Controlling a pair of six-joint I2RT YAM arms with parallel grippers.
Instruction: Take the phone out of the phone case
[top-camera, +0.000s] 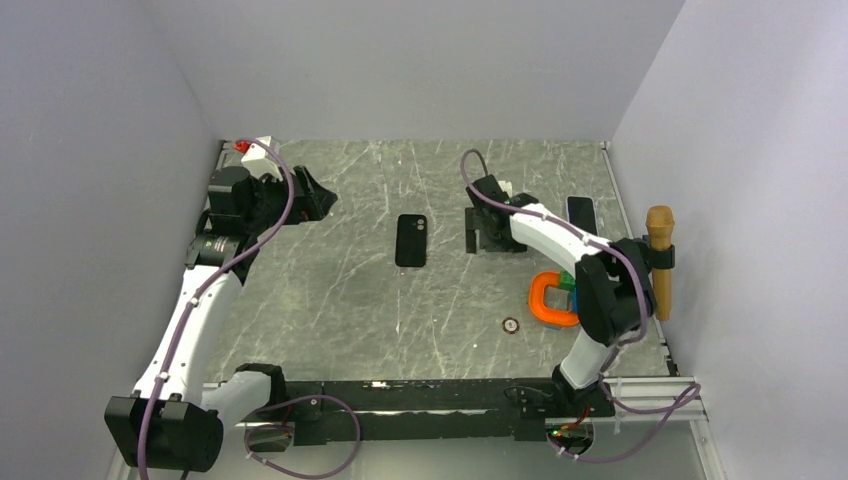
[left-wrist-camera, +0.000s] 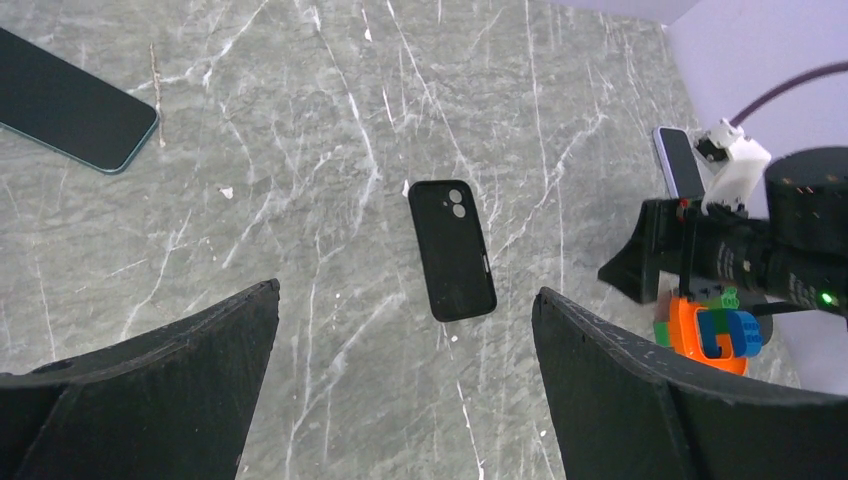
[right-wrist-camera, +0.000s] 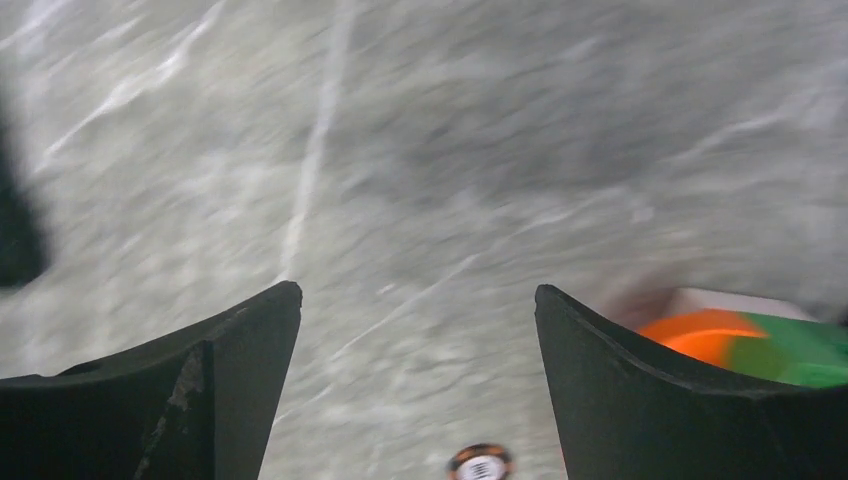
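The black phone case (top-camera: 411, 240) lies flat mid-table, its camera holes at the top right; in the left wrist view the case (left-wrist-camera: 453, 250) looks empty. A dark phone (left-wrist-camera: 70, 100) with a greenish rim lies to its left on the bare table, cut off by that view's edge and not visible from above. My left gripper (top-camera: 318, 199) hangs open over the back left. Right of the case, apart from it, my right gripper (top-camera: 485, 236) is open over bare table, with nothing between its fingers.
Another phone-like dark slab (top-camera: 581, 213) lies at the back right. An orange ring (top-camera: 545, 300) with coloured blocks sits near the right arm, and a small round chip (top-camera: 511, 325) lies in front. A microphone (top-camera: 660, 262) stands at the right wall. The table's front middle is clear.
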